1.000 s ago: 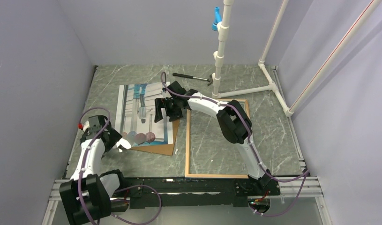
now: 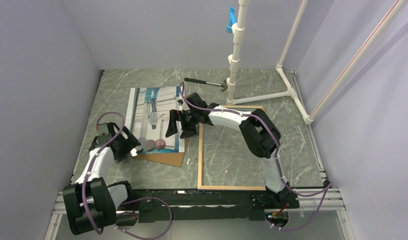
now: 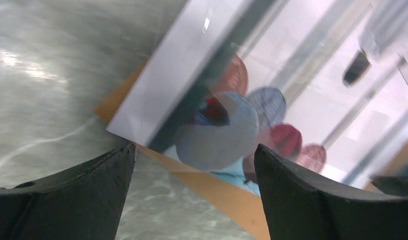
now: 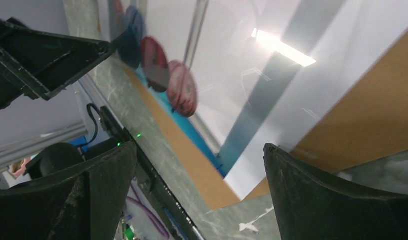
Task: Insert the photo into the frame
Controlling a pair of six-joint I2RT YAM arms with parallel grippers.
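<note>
The photo (image 2: 141, 117), a glossy print of utensils with a pale border, lies on a brown board (image 2: 174, 159) at the left of the table. My left gripper (image 2: 132, 137) stands open at its near left corner. In the left wrist view that white-edged corner of the photo (image 3: 161, 85) shows just beyond the two spread fingers. My right gripper (image 2: 177, 135) is open over the photo's right side. From the right wrist, the photo's border (image 4: 292, 125) and the board (image 4: 362, 120) show beyond its empty fingers. The wooden frame (image 2: 200, 160) lies flat to the right, partly hidden by my right arm.
A hammer (image 2: 204, 82) lies behind the photo. White pipes (image 2: 262, 98) stand at the back right. Bare table shows inside the frame and along its right side.
Compared with about a second ago, the photo sits slightly farther back. My left gripper has come rightward to the photo's corner; the right one has shifted slightly right.
</note>
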